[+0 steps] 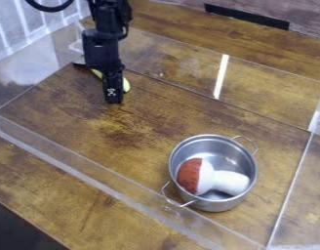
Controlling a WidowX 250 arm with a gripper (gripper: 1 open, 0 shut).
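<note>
My gripper point(113, 90) is low over the wooden surface at the upper left, its black body in front of a yellow-green object point(124, 80) that is mostly hidden behind it. Whether anything sits between the fingers is too small to tell. At the lower right stands a steel pot point(228, 203) with two handles; inside it lies a toy mushroom with a red cap point(193, 175) and a white stem point(230, 182).
Clear plastic walls point(302, 186) border the wooden work area point(110, 146). Its middle and lower left are bare, with free room between my gripper and the pot.
</note>
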